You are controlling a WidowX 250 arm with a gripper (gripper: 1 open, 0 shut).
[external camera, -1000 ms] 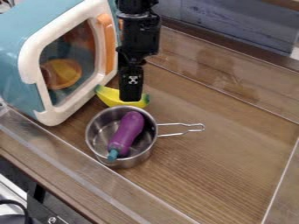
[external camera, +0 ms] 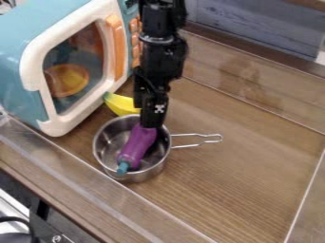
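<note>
The black gripper has its fingertips down at the upper end of a purple eggplant toy, which lies in a steel saucepan with its handle pointing right. Whether the fingers touch or grip the eggplant cannot be told. A yellow banana lies behind the pan, partly hidden by the gripper.
A blue and white toy microwave with a see-through door stands at the left. The wooden counter is clear to the right of the pan, with a raised back wall behind.
The gripper has moved down and toward the front, from over the banana to the eggplant's upper end in the pan. The pan and eggplant look unmoved.
</note>
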